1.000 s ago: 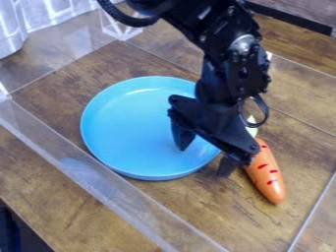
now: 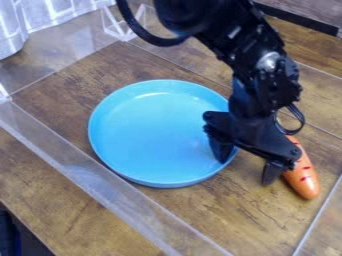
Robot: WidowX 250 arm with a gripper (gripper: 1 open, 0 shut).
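Observation:
A toy carrot (image 2: 301, 175) lies on the wooden surface at the right, partly hidden behind my black gripper (image 2: 245, 160), which is low beside it with its fingers apart and open. A light blue plate (image 2: 147, 135) lies to the left, its right edge behind one of the gripper's fingers. Nothing shows held between the fingers.
A clear plastic wall (image 2: 94, 180) runs along the left and front, with another clear piece at the back left near white fabric (image 2: 11, 20). Bare wood (image 2: 201, 215) lies in front of the plate and at the back right.
My gripper has moved right, toward the carrot, and now covers more of its upper part. The plate and carrot appear slightly shifted to the right in the view.

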